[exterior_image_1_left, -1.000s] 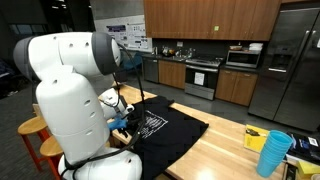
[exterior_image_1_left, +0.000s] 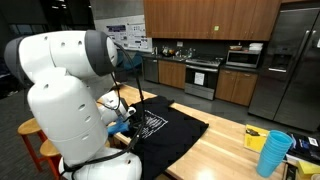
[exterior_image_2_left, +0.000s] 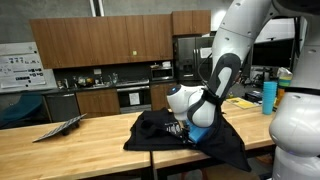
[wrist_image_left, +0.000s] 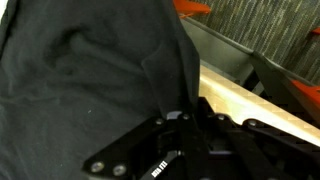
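A large black cloth (exterior_image_1_left: 182, 128) is spread over the wooden table, with folds in it. Its near end reaches the table's edge in the second exterior view, where the cloth (exterior_image_2_left: 232, 148) looks draped over. My gripper is low at the cloth's border, beside a strip of bare wood. A raised fold of cloth (wrist_image_left: 170, 70) runs right up to the fingers in the wrist view. Dark fingers against dark fabric hide how far apart the fingers stand and whether cloth lies between them. In the second exterior view the gripper (exterior_image_2_left: 184, 138) is small and dark.
A blue cup (exterior_image_1_left: 272, 154) stands at the table's right, near a yellow item (exterior_image_1_left: 256, 138). Orange stools (exterior_image_1_left: 32, 128) stand beside the table. Bare wood (exterior_image_2_left: 70, 145) lies open left of the cloth, with a dark flat object (exterior_image_2_left: 66, 126) at its far side.
The arm has shifted slightly, its forearm and wrist a little lower in the first exterior view. The cloth on the table looks the same.
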